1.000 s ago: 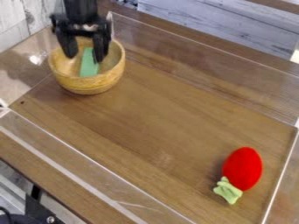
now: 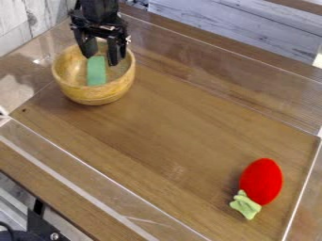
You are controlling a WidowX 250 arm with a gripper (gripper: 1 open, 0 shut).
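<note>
The black gripper (image 2: 100,41) is over the back of a wooden bowl (image 2: 96,90) at the upper left, its fingers spread apart. A green block (image 2: 96,71) sits inside the bowl, just below the gripper. Whether the fingertips touch the block is unclear.
A red oval object with a pale green top (image 2: 261,183) lies at the lower right of the wooden table (image 2: 164,141). The middle of the table is clear. A white slatted backdrop stands behind the table's back edge.
The gripper is now slightly further right than about a second ago, and the green block remains in the bowl.
</note>
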